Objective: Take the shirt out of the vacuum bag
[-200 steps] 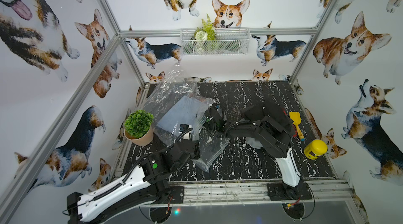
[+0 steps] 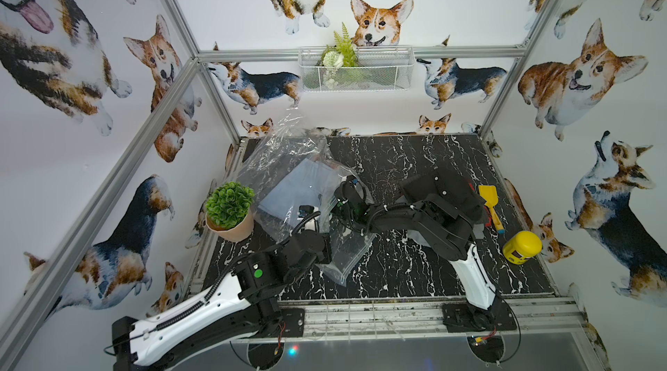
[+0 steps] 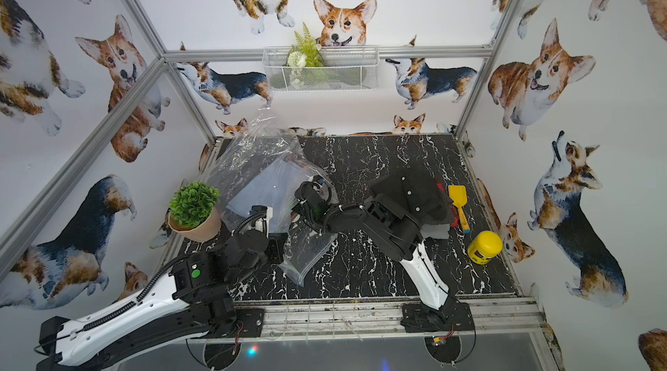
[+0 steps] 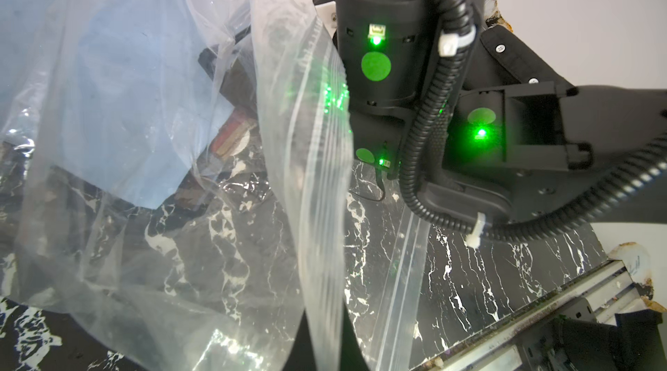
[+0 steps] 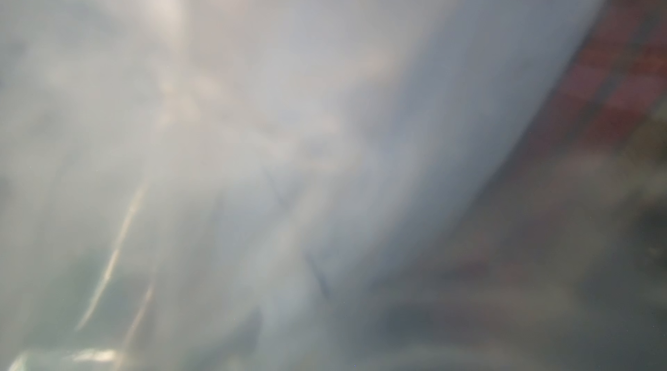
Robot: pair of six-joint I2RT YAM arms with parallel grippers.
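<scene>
A clear vacuum bag (image 2: 271, 162) lies crumpled on the left half of the marble table, with folded light-blue cloth (image 4: 125, 93) inside it. In the left wrist view my left gripper is shut on a raised edge of the bag's film. My right gripper (image 2: 337, 207) reaches into the bag beside the blue cloth; its fingers are hidden by plastic and its own arm. The right wrist view is blurred by film, with red plaid fabric (image 5: 611, 58) at the right.
A potted plant (image 2: 229, 204) stands left of the bag. Dark folded clothing (image 2: 430, 183), a yellow spatula (image 2: 488, 196) and a yellow canister (image 2: 522, 247) are at the right. A wire basket (image 2: 382, 72) hangs at the back. The back middle of the table (image 2: 368, 152) is clear.
The right arm and its gripper have shifted slightly leftward, further against the bag. The left arm has barely moved.
</scene>
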